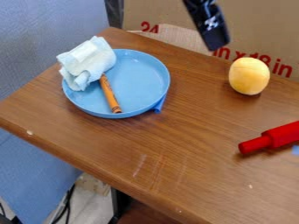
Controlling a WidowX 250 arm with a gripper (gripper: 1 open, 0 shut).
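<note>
The dark robot gripper hangs at the top of the view, blurred, above the table's far edge and left of a yellow round fruit; its fingers are unclear. A blue plate holds a white cloth and an orange stick-like object. A red cylindrical object lies at the right.
A small blue item touches the plate's right edge. The middle and front of the wooden table are clear. A cardboard wall stands behind, and a blue padded surface lies left of the table.
</note>
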